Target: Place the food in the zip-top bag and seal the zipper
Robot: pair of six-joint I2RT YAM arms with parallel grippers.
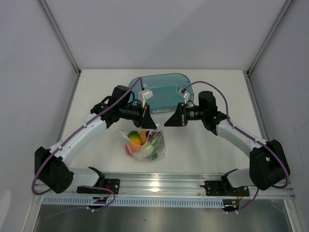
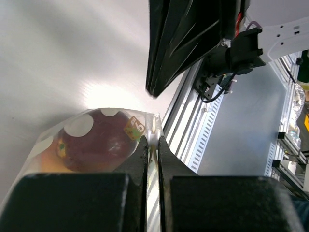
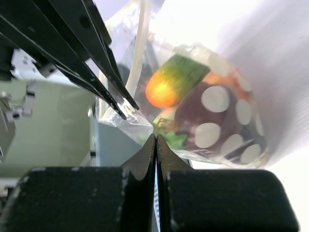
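Observation:
A clear zip top bag (image 1: 144,153) with white dots lies left of centre on the table, full of toy food. Inside it the right wrist view shows an orange-and-green fruit (image 3: 175,79) and a dark purple one (image 3: 193,116). My left gripper (image 1: 155,127) is shut on the bag's zipper edge (image 2: 152,124) at its right corner, seen close in the left wrist view. Apart from the bag, to its right, my right gripper (image 1: 166,124) has its fingertips together with nothing between them. The zipper strip (image 3: 138,48) runs up from the left fingers.
An empty teal bin (image 1: 166,89) stands at the back, behind both grippers. The white table (image 1: 212,154) is bare on the right and at the far left. A metal rail (image 1: 159,180) borders the front edge.

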